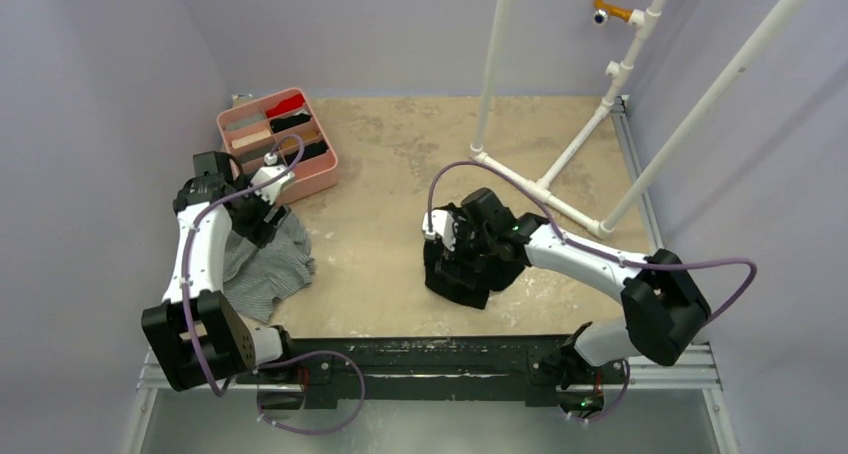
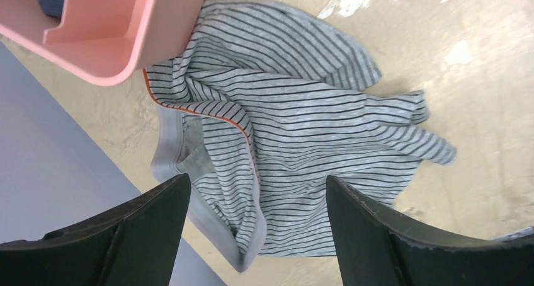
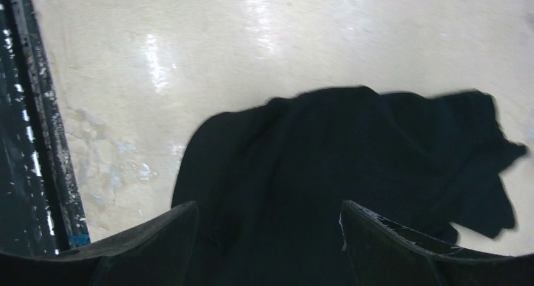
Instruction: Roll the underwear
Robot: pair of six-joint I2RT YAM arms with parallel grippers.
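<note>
A grey striped garment (image 1: 275,269) (image 2: 302,128) lies rumpled at the table's left, against the pink bin. My left gripper (image 1: 262,219) is raised over it, open, with nothing between its fingers. A black garment (image 1: 470,294) (image 3: 315,154) lies crumpled right of centre. My right gripper (image 1: 450,244) is over it, fingers apart; I cannot tell if it touches the cloth.
A pink bin (image 1: 325,169) (image 2: 148,40) with several folded items stands at the back left. White pipe frames (image 1: 570,214) stand at the right. The table's middle (image 1: 370,224) is clear.
</note>
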